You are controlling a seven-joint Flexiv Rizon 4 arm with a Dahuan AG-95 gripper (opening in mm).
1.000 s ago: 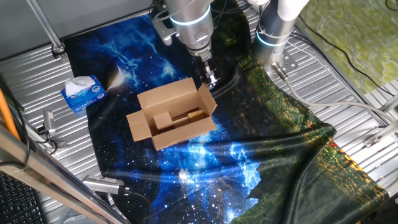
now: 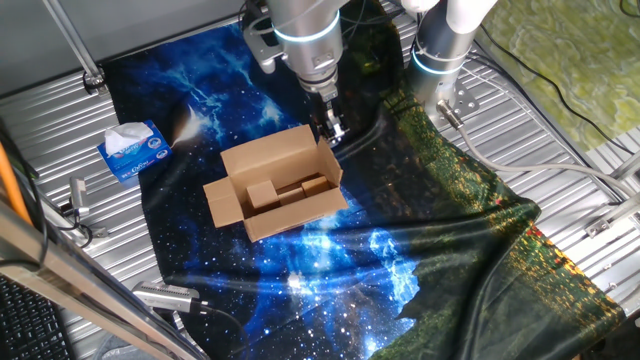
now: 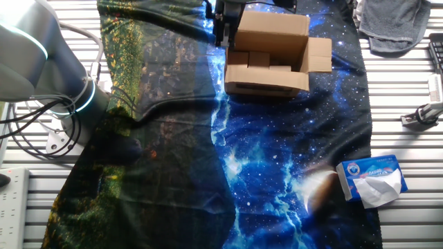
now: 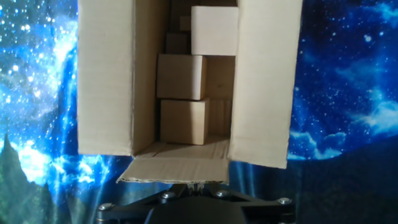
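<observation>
An open cardboard box rests on the printed cloth, its flaps spread, with several small cardboard boxes inside. One white-looking block sits higher among them in the wrist view. My gripper is at the box's near end there, its fingers together and nothing visible between them. The fingertips lie right by the outer edge of the short end flap; whether they touch it I cannot tell. From outside, the gripper points down beside that end of the box.
A blue tissue box stands at the cloth's left edge in exterior view 1. Dark grey cloth lies at the upper right of exterior view 2. The patterned cloth has wide clear areas with some folds.
The end flap beside my gripper leaned farther outward a second ago and now stands more upright. My gripper has shifted slightly towards the box. The box and its contents have stayed put.
</observation>
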